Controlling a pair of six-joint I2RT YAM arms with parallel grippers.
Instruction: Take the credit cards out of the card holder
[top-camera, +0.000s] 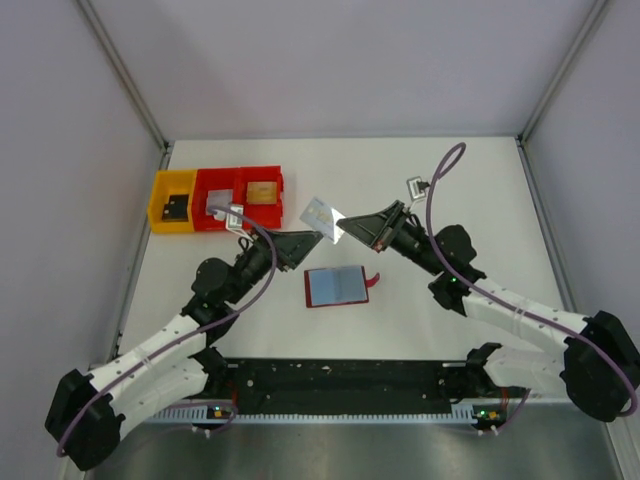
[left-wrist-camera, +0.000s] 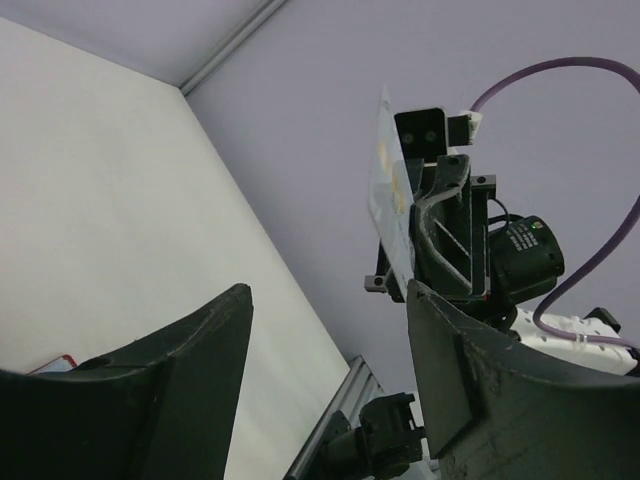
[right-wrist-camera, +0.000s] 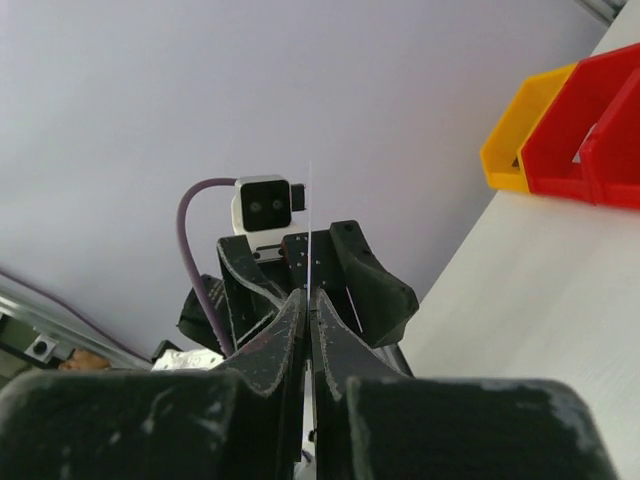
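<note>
A pale card (top-camera: 323, 218) is up above the table, one end pinched in my shut right gripper (top-camera: 347, 226). In the right wrist view the card (right-wrist-camera: 309, 225) is edge-on, a thin line rising from the closed fingertips. My left gripper (top-camera: 317, 237) is close to the card's other side, its fingers parted. The left wrist view has the card (left-wrist-camera: 390, 190) toward the right finger, with nothing clearly between the fingers. Lower down on the table lies the card holder (top-camera: 337, 286), red-edged with a pale blue-grey face and a red tab (top-camera: 373, 280).
A yellow bin (top-camera: 158, 205) with something dark in it stands at the back left, beside two red bins (top-camera: 240, 198) holding a whitish and a tan item. The back centre and the right of the table are clear.
</note>
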